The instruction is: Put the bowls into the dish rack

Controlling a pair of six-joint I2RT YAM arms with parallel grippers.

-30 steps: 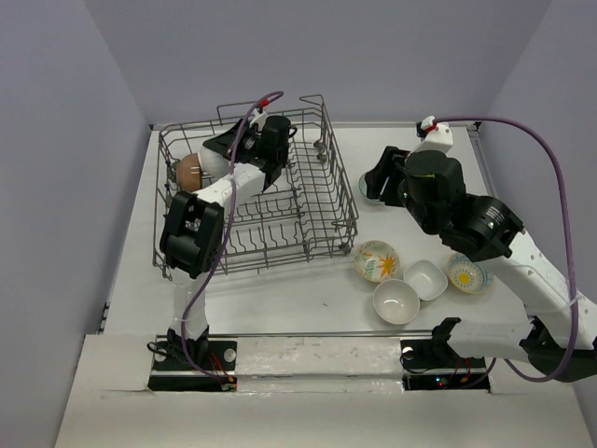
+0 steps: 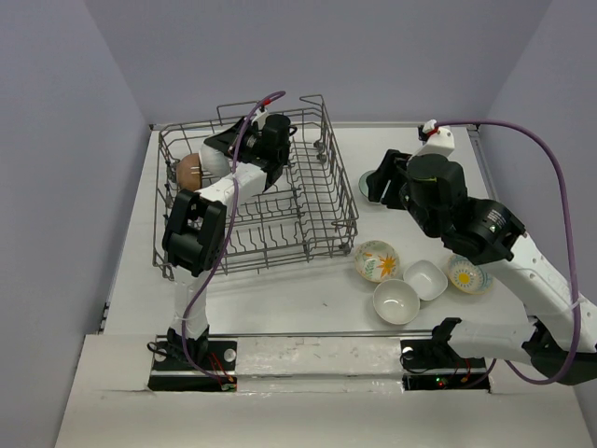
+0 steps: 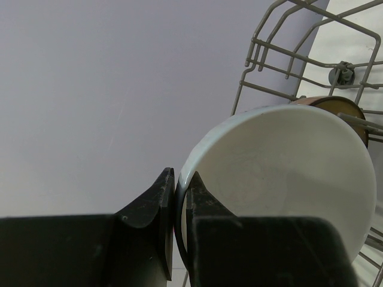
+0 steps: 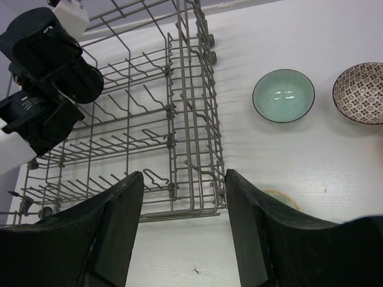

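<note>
In the dish rack (image 2: pixel 326 205), at its back left, my left gripper is shut on the rim of a white bowl (image 3: pixel 281 167), which stands on edge just to the right of a brown bowl (image 2: pixel 187 174). My right gripper is open above the right side of the rack, nothing between its fingers. On the table to the right of the rack are a green bowl (image 4: pixel 283 95), a speckled bowl (image 4: pixel 359 92), a flower-patterned bowl (image 2: pixel 377 261), a white round bowl (image 2: pixel 396 301), a white square bowl (image 2: pixel 425 280) and a blue-and-yellow bowl (image 2: pixel 466 274).
The rack fills the left half of the table (image 2: pixel 298 308). A strip of table in front of it is clear. Grey walls stand behind and at both sides.
My right arm has shifted very slightly in the top view. My left gripper and the bowl in it look nearly unchanged.
</note>
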